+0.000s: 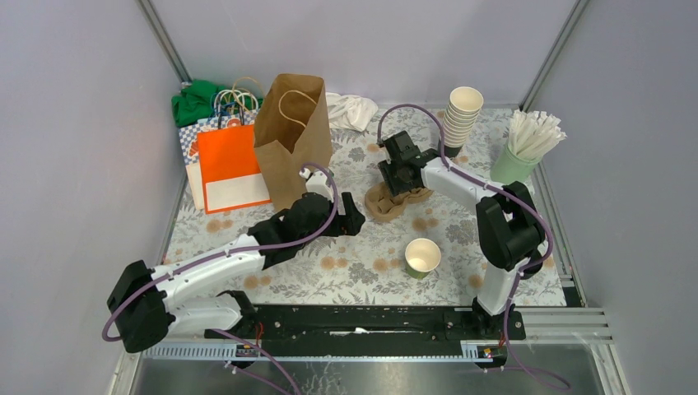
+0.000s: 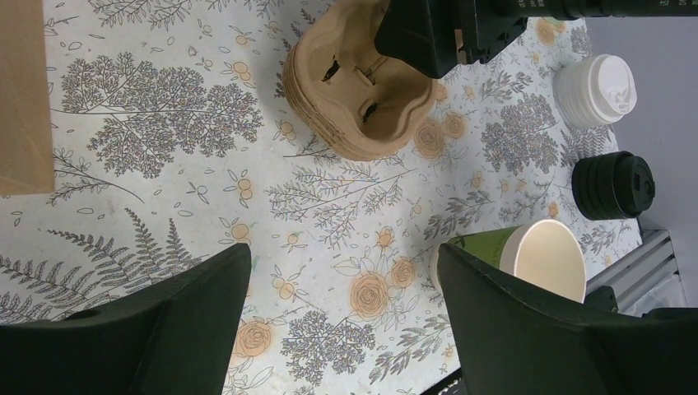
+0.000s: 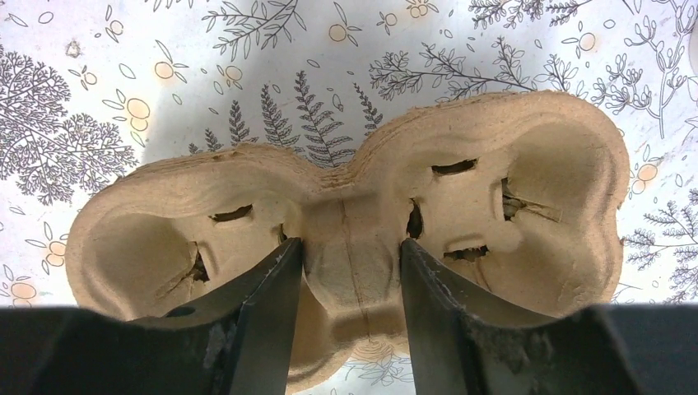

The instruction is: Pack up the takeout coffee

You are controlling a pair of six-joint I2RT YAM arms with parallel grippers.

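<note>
A stack of brown moulded cup carriers [image 1: 383, 206] lies mid-table. My right gripper is down over it, fingertips either side of the middle bridge, part open; whether they grip cannot be told. My left gripper is open above bare table between the brown paper bag [image 1: 292, 156] and a green paper cup [image 1: 422, 263], nothing between its fingers.
Cup stack [image 1: 463, 115] and straw holder [image 1: 512, 164] stand back right; white and black lids [image 2: 609, 185] show in the left wrist view. Orange bag [image 1: 226, 156] and others lie back left; front table is mostly clear.
</note>
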